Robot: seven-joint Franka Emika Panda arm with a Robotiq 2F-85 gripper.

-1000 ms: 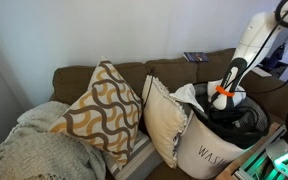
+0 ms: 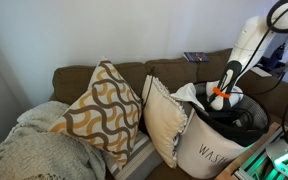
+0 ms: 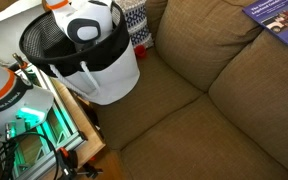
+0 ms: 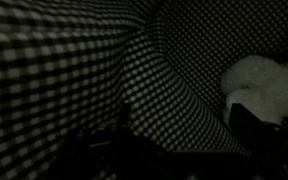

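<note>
The arm reaches down into a white laundry basket (image 2: 206,150) lettered "WASH", whose dark mesh-like rim shows in both exterior views. My gripper is inside the basket, hidden by its wall in the exterior views. In the dim wrist view its dark fingers stand well apart, with nothing visible between them. A fluffy white thing (image 4: 259,85) lies against the checkered lining (image 4: 169,85), beyond and beside the right finger. It looks soft; what it is exactly cannot be made out.
A brown couch (image 3: 199,115) runs alongside the basket, its near seat bare. A cream pillow (image 2: 164,120), a patterned pillow (image 2: 106,110) and a grey blanket (image 2: 44,150) lie left of the basket. A purple book (image 3: 281,18) rests on the couch.
The arm's lower part has shifted slightly left and down within the basket in exterior view 1. The basket and pillows have stayed where they were.
</note>
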